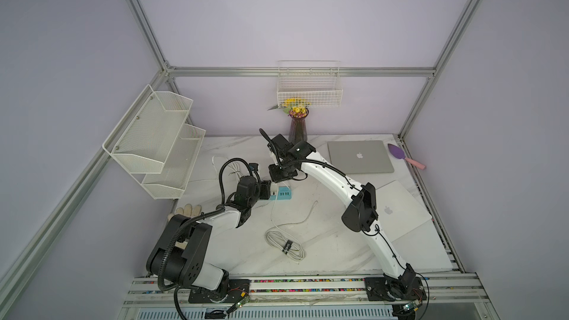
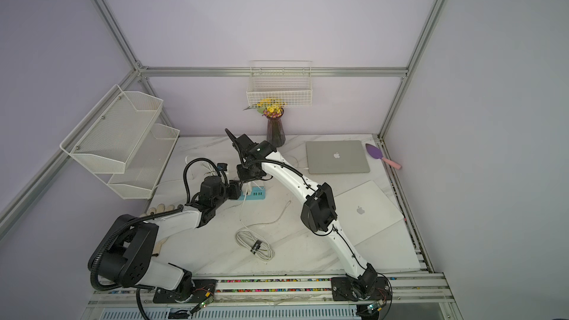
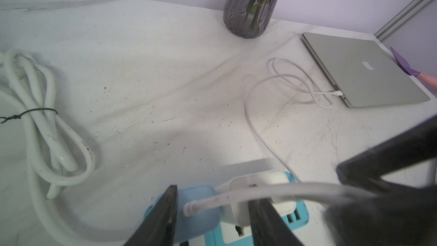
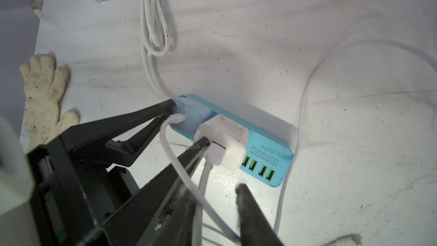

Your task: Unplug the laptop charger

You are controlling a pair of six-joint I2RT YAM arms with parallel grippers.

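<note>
A light-blue charger (image 4: 189, 111) and a white charger (image 4: 223, 139) sit side by side on the blue power strip (image 4: 268, 155). My left gripper has its fingers on either side of the light-blue charger and appears shut on it. A white cable (image 4: 175, 157) leaves that charger and runs past my right gripper, whose fingers stand apart below the strip in the right wrist view. The cable crosses near one of these fingers; I see no grip on it. The grey laptop (image 3: 368, 70) lies closed, its cable plug (image 3: 336, 93) in its side.
Bundled white cable (image 3: 50, 132) lies left of the strip, and a glove (image 4: 45, 95) farther left. A vase (image 3: 252, 6) stands behind. A coiled cable (image 1: 285, 246) is in front, a second laptop (image 1: 397, 210) to the right.
</note>
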